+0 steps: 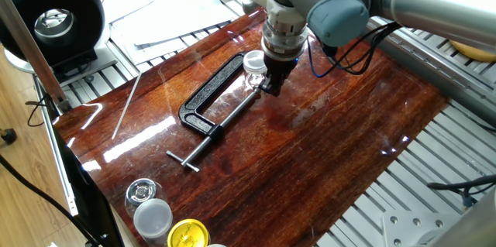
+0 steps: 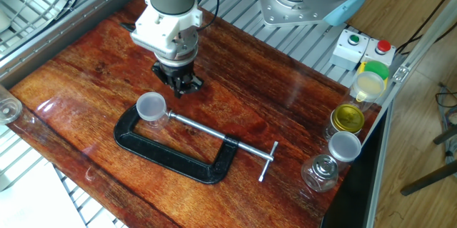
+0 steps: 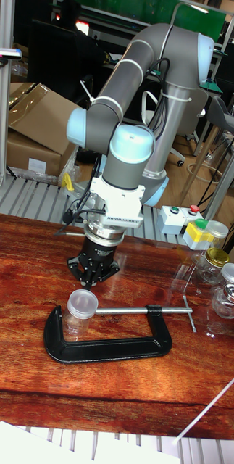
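A black C-clamp (image 2: 168,158) with a silver screw (image 2: 203,129) and cross handle lies flat on the glossy brown table. A clear jar with a whitish lid (image 2: 151,106) stands upright at the clamp's far end, between the frame's end and the screw tip; whether they touch it cannot be told. My black gripper (image 3: 94,283) points down just behind this jar in exterior view 3, apart from it there. From exterior view 1 the gripper (image 1: 271,88) overlaps the jar's edge. Nothing shows held, but its finger gap is unclear.
Several lidded jars, one with a gold lid (image 2: 348,118), crowd one table corner. Beyond them are a green and a red button box (image 2: 375,53). A thin white stick (image 3: 204,409) lies near the table's edge. The table's middle beside the clamp is bare.
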